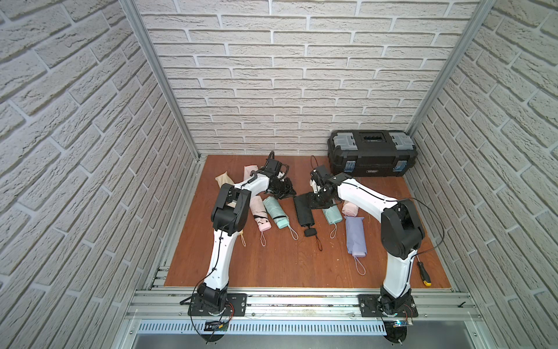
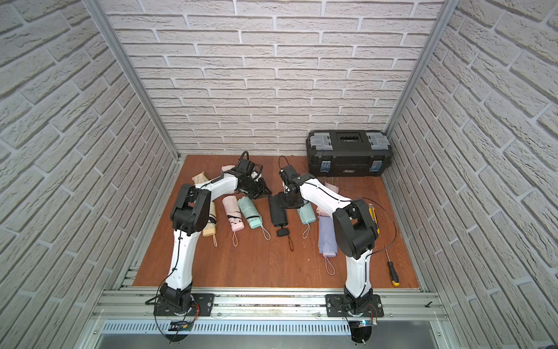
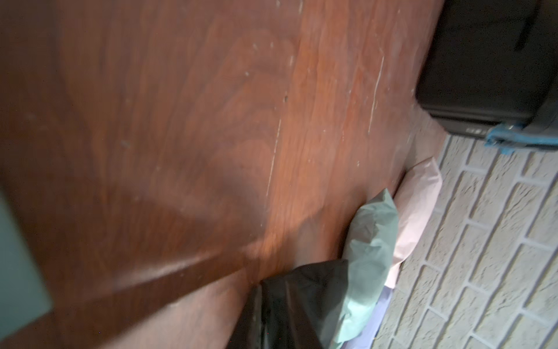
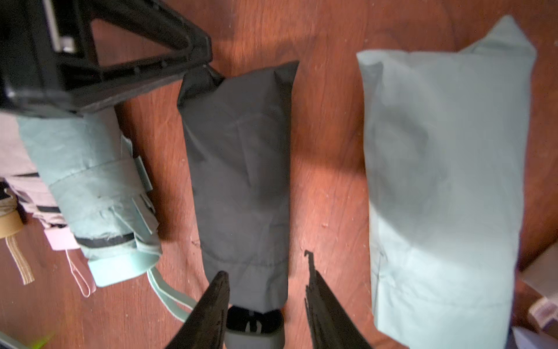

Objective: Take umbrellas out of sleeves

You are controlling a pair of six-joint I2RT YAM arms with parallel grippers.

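A black sleeved umbrella (image 4: 235, 180) lies lengthwise in the middle, its handle (image 4: 254, 336) poking from the near end. My left gripper is at the sleeve's far end; its blurred fingertips are over the black cloth, and their grip is unclear. My right gripper is open above the sleeve's handle end, with nothing between its fingers. A mint sleeved umbrella (image 4: 444, 197) lies to the right, a lilac one (image 1: 355, 235) beyond it. To the left lie mint (image 1: 276, 212), pink (image 1: 259, 212) and beige umbrellas, partly under my left arm.
A black toolbox (image 1: 372, 154) stands at the back right. A screwdriver (image 1: 423, 272) lies at the right edge. The front middle of the wooden table (image 1: 290, 267) is clear.
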